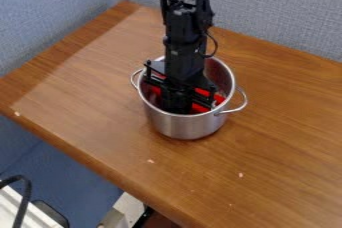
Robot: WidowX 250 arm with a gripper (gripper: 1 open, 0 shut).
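Note:
A steel pot (187,122) with two side handles stands on the wooden table (80,82). My black gripper (179,94) is lowered into the pot, over a red object (206,98) lying inside. The gripper hides most of that object, and I cannot make out what, if anything, is between the fingers, which look close together.
The table is bare to the left and right of the pot. Its left edge drops to a blue-grey floor, where a white item with a black cable (16,204) sits at the lower left. Grey padded walls stand behind.

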